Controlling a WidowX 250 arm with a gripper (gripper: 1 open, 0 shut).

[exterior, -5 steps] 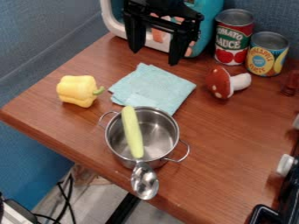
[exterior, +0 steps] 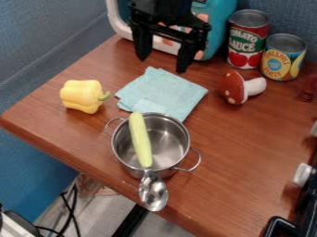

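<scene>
My black gripper (exterior: 162, 50) hangs open at the top centre, above the table behind a folded light-blue cloth (exterior: 162, 91), with nothing visible between its fingers. A steel pot (exterior: 179, 155) near the front holds a pale yellow-green long vegetable (exterior: 140, 141), with a metal spoon (exterior: 154, 193) at its front edge. A yellow pepper (exterior: 82, 95) lies on the left, and a red-capped mushroom (exterior: 235, 86) on the right of the cloth.
A tomato can (exterior: 247, 42) and a second can (exterior: 284, 59) stand at the back right, beside a teal appliance (exterior: 210, 13). A black object (exterior: 285, 230) is at the right edge. Table is clear right of the pot.
My gripper has shifted slightly over the last second, staying at the top centre. The objects on the table have not moved.
</scene>
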